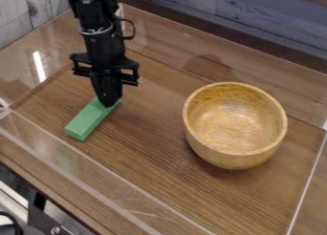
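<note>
A flat green rectangular block (90, 119) lies diagonally on the wooden table (166, 191) at the left. The black robot gripper (110, 96) reaches down from the top to the block's upper end, its tip low over that end or on it. The gripper looks shut, with nothing visible between its fingers; whether it touches the block is unclear.
A large tan round bowl (234, 115) stands to the right, apart from the block. The table is free in the front and at the back right. A cable and the table's edge are at the lower left.
</note>
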